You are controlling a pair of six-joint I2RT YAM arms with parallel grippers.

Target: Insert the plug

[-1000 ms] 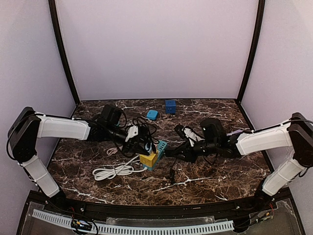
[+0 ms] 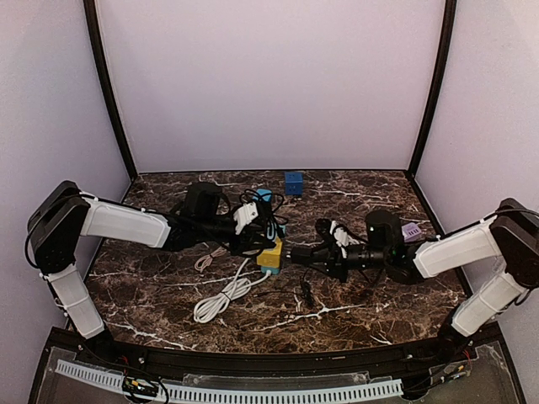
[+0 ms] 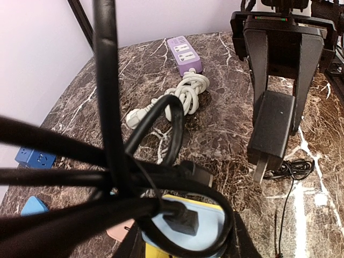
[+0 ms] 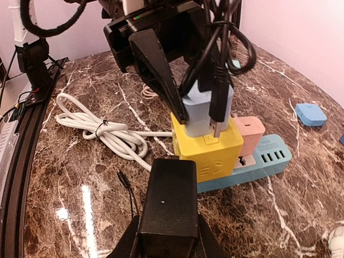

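Note:
A light-blue adapter (image 4: 200, 115) stands on top of the yellow cube (image 4: 209, 153), which sits on the teal power strip (image 4: 271, 156). My left gripper (image 2: 268, 242) is shut on the light-blue adapter. A black cable plug (image 4: 219, 97) with a metal tip hangs at the adapter's side, not plugged in. To the right, my right gripper has its fingers closed on both sides of a black plug (image 3: 273, 123). A flat metal prong sticks out of that plug, which is held apart from the cube and adapter. Black cables cover much of the left wrist view.
A pink adapter (image 4: 251, 133) is beside the yellow cube on the strip. The coiled white cord (image 2: 223, 300) lies in front. A purple power strip (image 3: 184, 54), a blue cube (image 2: 293, 183) and a thin black cable (image 2: 306, 292) also lie on the marble table.
My left gripper, the yellow cube and the teal strip have shifted right and slightly back, with the white cord trailing. My right gripper is now closer to the cube.

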